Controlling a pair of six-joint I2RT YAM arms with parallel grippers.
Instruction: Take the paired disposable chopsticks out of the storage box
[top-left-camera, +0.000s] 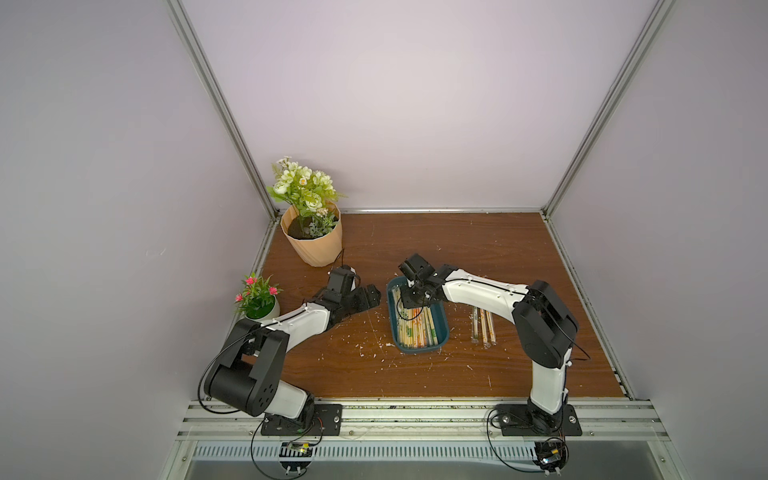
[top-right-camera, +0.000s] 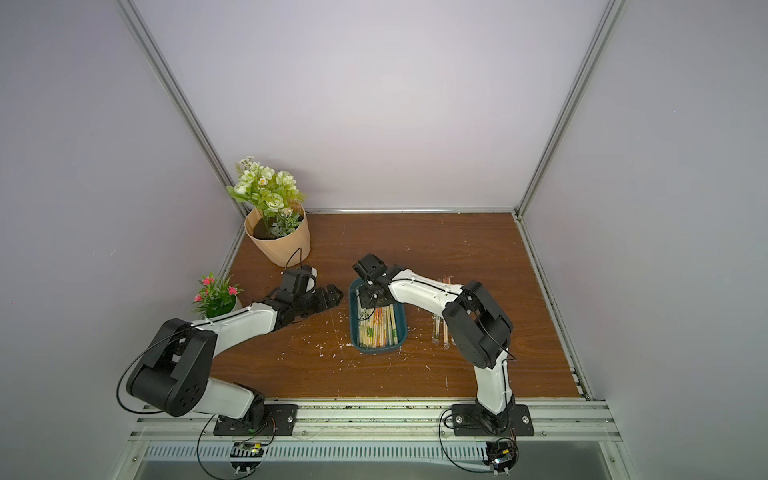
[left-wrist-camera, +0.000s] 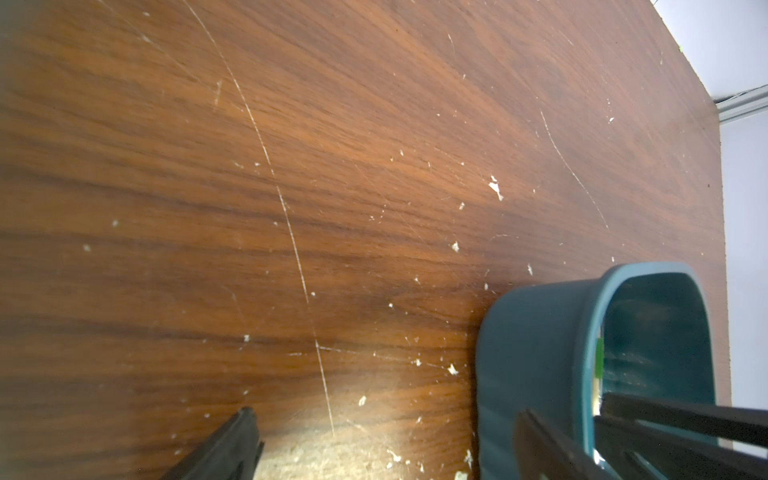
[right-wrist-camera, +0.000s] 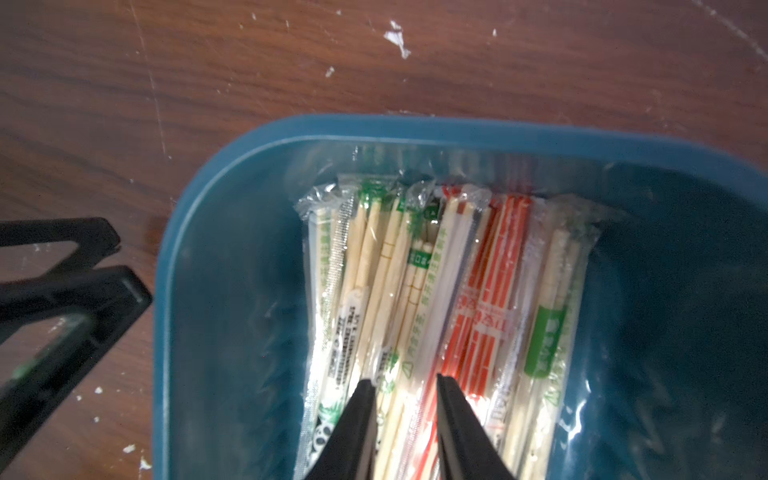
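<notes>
The teal storage box (top-left-camera: 443, 336) holds several wrapped chopstick pairs (right-wrist-camera: 488, 328), lying lengthwise with green, red and white wrappers. My right gripper hangs directly over the box; in the right wrist view its two dark fingertips are apart, open, above the wrappers with nothing visibly held. My left gripper (top-left-camera: 369, 296) stands open just left of the box; in the left wrist view only bare wood shows between its fingers, and the box is at the right.
More wrapped chopsticks (top-left-camera: 484, 326) lie on the table right of the box, partly under my right arm. A large flower pot (top-left-camera: 312, 248) and a small plant (top-left-camera: 257, 296) stand on the left. The back and front of the table are mostly clear.
</notes>
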